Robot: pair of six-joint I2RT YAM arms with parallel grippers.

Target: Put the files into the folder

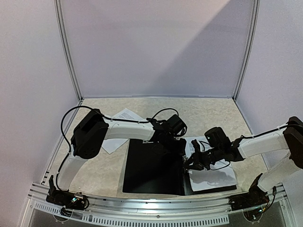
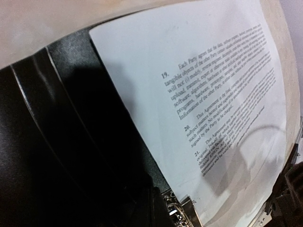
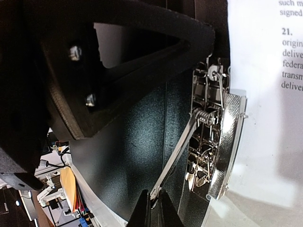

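Observation:
The black folder (image 1: 151, 175) lies open, a printed sheet (image 1: 210, 177) on its right half; in the left wrist view the sheet (image 2: 213, 71) fills the right side. A metal clip (image 3: 227, 142) sits at the spine beside the sheet's edge. My right gripper is shut at the end of the clip's thin metal lever (image 3: 175, 153); whether it grips the lever is unclear. My left gripper (image 1: 180, 144) is over the spine's upper part, mostly hidden by its arm; its dark fingers show at the bottom of the left wrist view, beside the clip.
More loose printed paper (image 1: 113, 144) lies at the back left, partly under my left arm. Bare table (image 1: 213, 113) is clear behind the folder. Walls stand at the back and both sides, with a metal rail along the front edge.

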